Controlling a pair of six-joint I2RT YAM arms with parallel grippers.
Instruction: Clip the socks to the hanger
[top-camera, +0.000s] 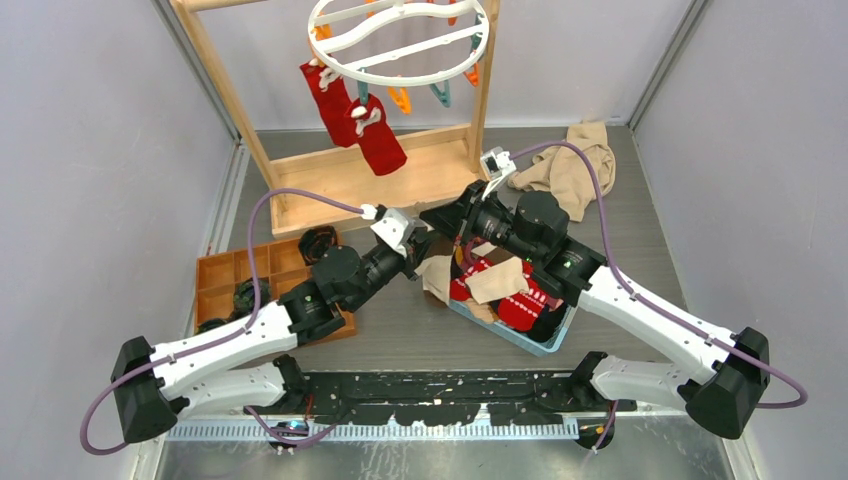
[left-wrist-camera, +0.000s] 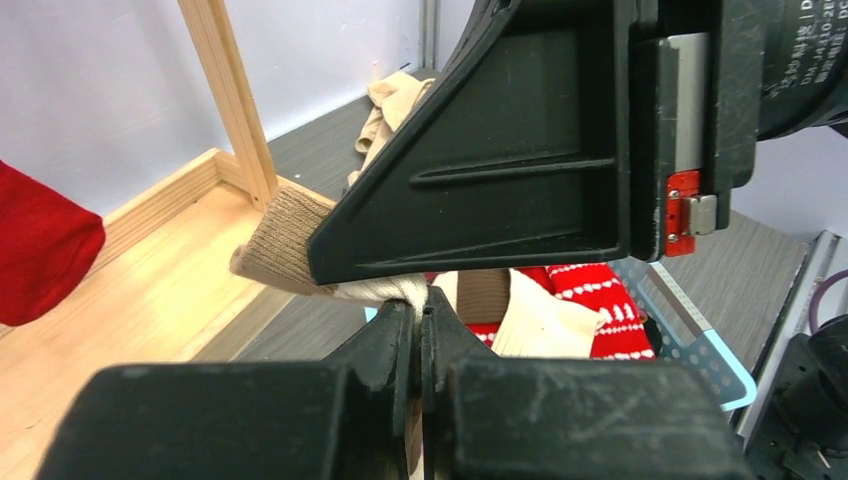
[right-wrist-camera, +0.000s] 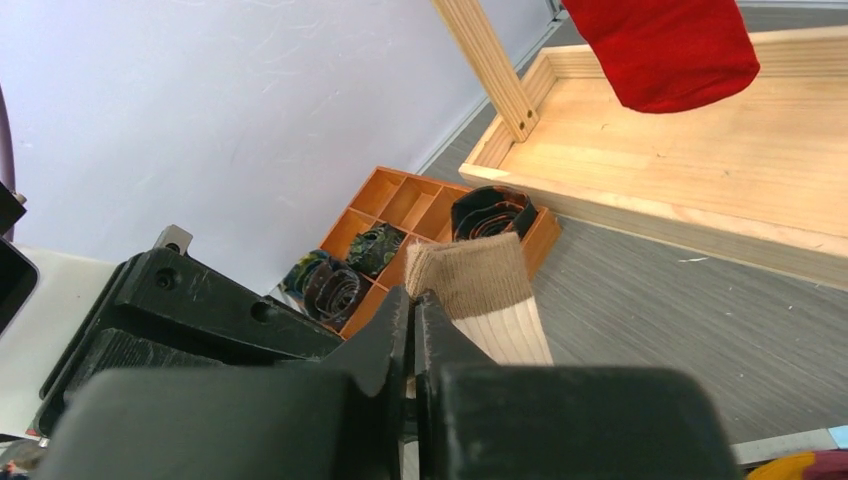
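A beige sock (top-camera: 437, 276) with a brown ribbed cuff hangs between my two grippers. In the left wrist view, its pale cloth runs into the closed tips of my left gripper, and the cuff (left-wrist-camera: 285, 240) sticks out past the other arm's black finger. My right gripper is shut on the cuff edge, with brown and cream knit (right-wrist-camera: 490, 285) showing behind its tips. The white oval hanger (top-camera: 486, 38) carries orange and teal clips (top-camera: 441, 93); two red socks (top-camera: 380, 140) hang from it.
Below the right arm, a light-blue basket (top-camera: 520, 343) holds several socks. An orange divided tray (top-camera: 215, 275) stands at left, partly under the left arm. The hanger's wooden stand (top-camera: 430, 183) is at the back; a beige cloth (top-camera: 570, 175) lies right of it.
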